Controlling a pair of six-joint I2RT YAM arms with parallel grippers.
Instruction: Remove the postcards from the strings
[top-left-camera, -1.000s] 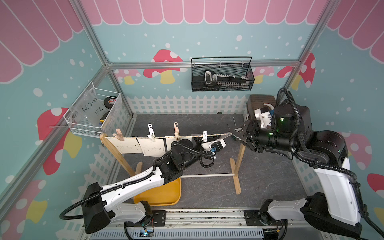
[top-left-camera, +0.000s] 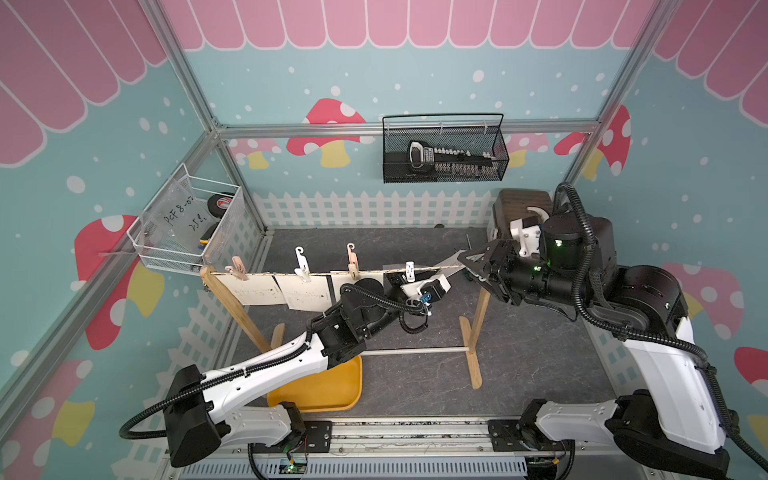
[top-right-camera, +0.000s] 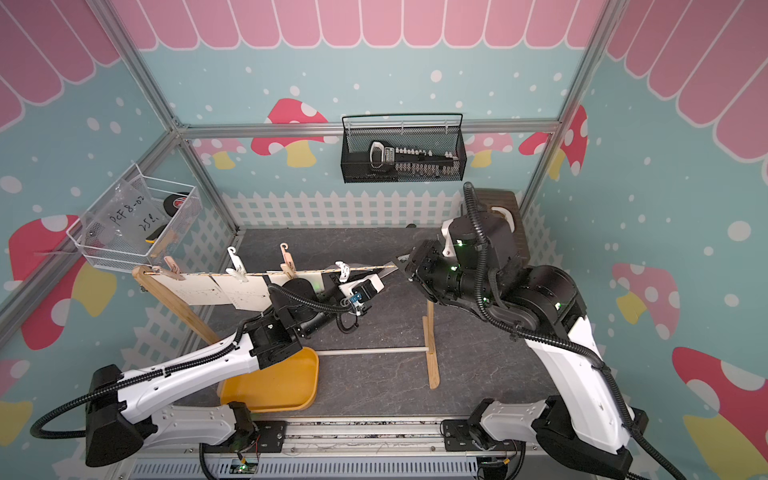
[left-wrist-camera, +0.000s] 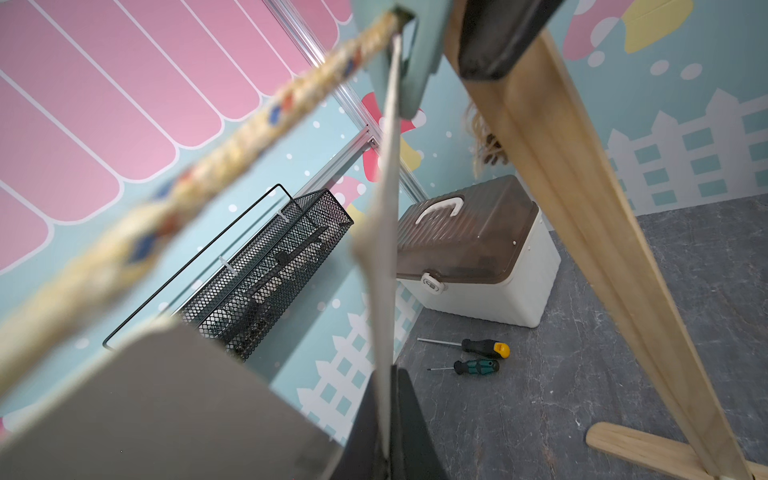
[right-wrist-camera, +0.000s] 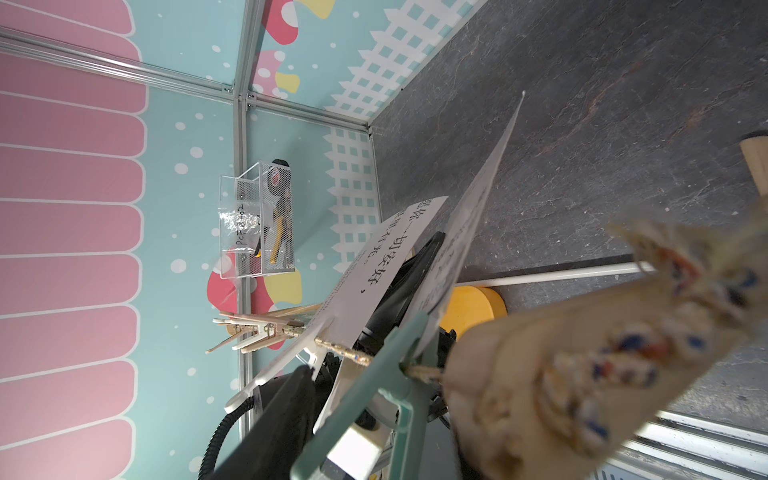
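In the left wrist view a postcard (left-wrist-camera: 385, 296) hangs edge-on from the rope, and my left gripper is shut on its edge. A pale green clothespin (right-wrist-camera: 369, 400) clips this card at the rope's right end, beside the wooden post. My right gripper (top-left-camera: 473, 264) is part open there, one dark finger (right-wrist-camera: 276, 424) beside the clothespin handles; its other finger is hard to make out. A second postcard with printed writing (right-wrist-camera: 392, 260) hangs just behind. Farther left, more cards (top-left-camera: 307, 293) hang under white and pinkish clothespins (top-left-camera: 301, 264).
The wooden stand's right post (left-wrist-camera: 600, 216) is close to the right gripper. A yellow tray (top-left-camera: 320, 385) sits at front left. A lidded toolbox (left-wrist-camera: 480, 248) and two screwdrivers (left-wrist-camera: 485, 348) lie at the back right. A black mesh basket (top-left-camera: 444, 152) hangs on the back wall.
My right gripper's fingers have drawn closer together at the rope's right end, and the card there looks more tilted. The right arm shifted slightly; the left arm stayed still.
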